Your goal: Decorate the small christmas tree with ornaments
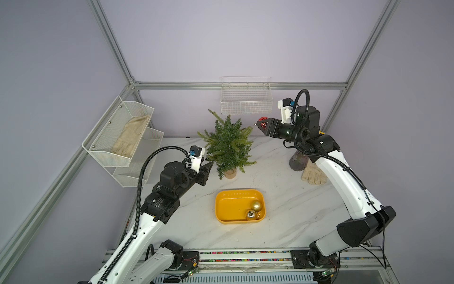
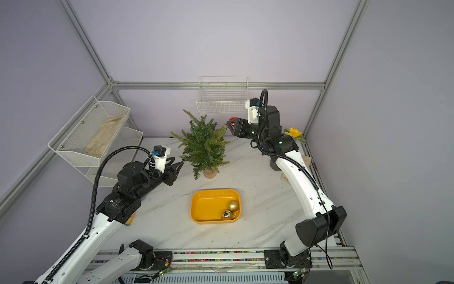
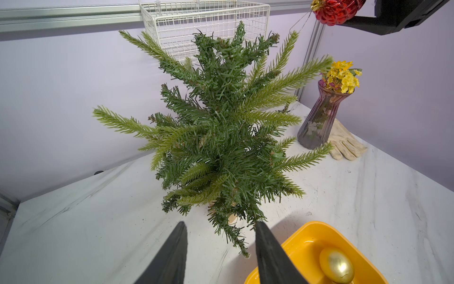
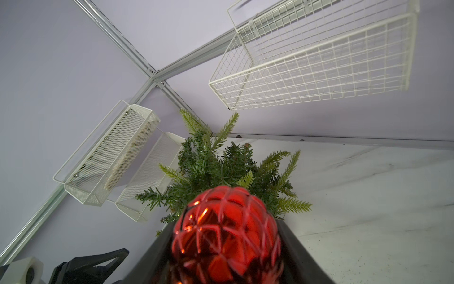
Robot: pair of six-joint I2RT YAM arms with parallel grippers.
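The small green tree point(image 1: 228, 144) stands at the table's back middle in a wrapped base. My right gripper point(image 1: 261, 125) is raised right of the treetop, shut on a red patterned ornament point(image 4: 224, 232), seen close in the right wrist view; its string shows in the left wrist view. My left gripper is lower, left of the tree, open with nothing between its fingers. A gold ball point(image 1: 256, 205) and a shiny smaller ball point(image 1: 250, 214) lie in the yellow tray point(image 1: 229, 206) in front of the tree.
A vase point(image 3: 314, 123) with yellow flowers and a glove point(image 3: 347, 146) sit at back right. Wire baskets hang on the back wall point(image 1: 246, 99) and left wall point(image 1: 108, 161). The table is clear around the tray.
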